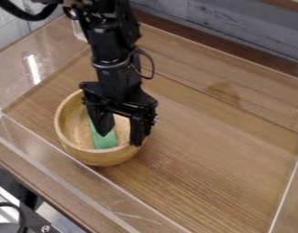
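Note:
A black robot gripper [118, 127] on a black arm reaches down over a light wooden bowl [100, 155]. Its fingers stand apart, so it is open, inside and over the bowl's rim. A green object [104, 139] lies in the bowl, between and behind the fingers, partly hidden by them. I cannot tell whether the fingers touch it.
The bowl stands on a wooden table [218, 155] with broad bare space to the right and behind. A pale rim runs along the table's edges. A small whitish object at the upper left is too unclear to name. A dark cable lies at the bottom left corner.

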